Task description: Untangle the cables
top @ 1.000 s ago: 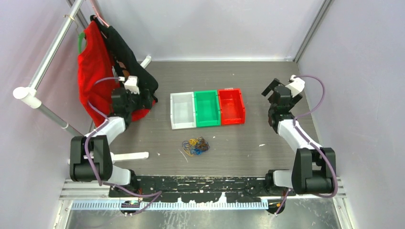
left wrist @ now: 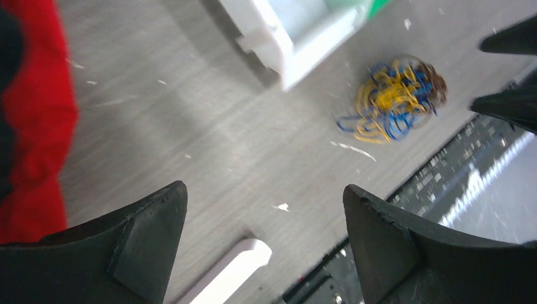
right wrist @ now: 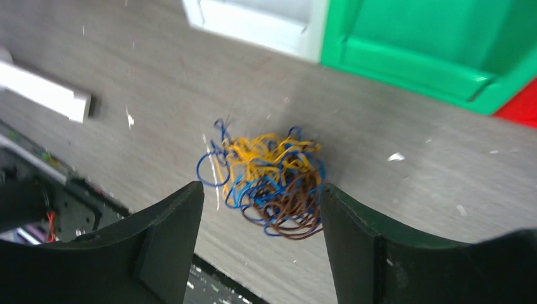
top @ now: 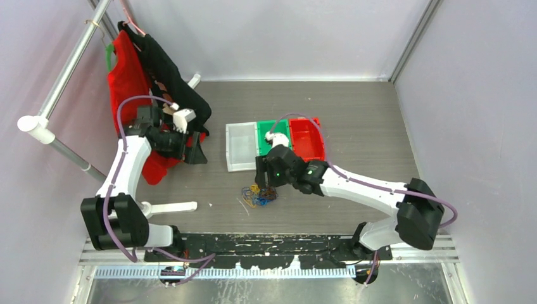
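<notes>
A tangle of blue, yellow and brown cables [right wrist: 272, 180] lies on the grey tabletop in front of the boxes. My right gripper hangs above that heap with its fingers apart, one on either side of it in the right wrist view; nothing is held. In the top view the right gripper [top: 266, 180] partly covers the back of the heap. Off to the left, near the hanging clothes, my left gripper [top: 193, 149] is open and empty. The left wrist view shows the cables [left wrist: 399, 95] at its upper right, well beyond the left fingers.
Behind the cables stand joined boxes: white [top: 240, 149], green [top: 263, 130] and red [top: 307, 139]. Red and black garments [top: 126, 79] hang from a rail at the left. A white bar [top: 172, 208] lies front left. The right side of the tabletop is clear.
My right arm has swung from the right side of the table leftward and forward to above the cables. The left arm has shifted forward slightly. The cables lie where they were.
</notes>
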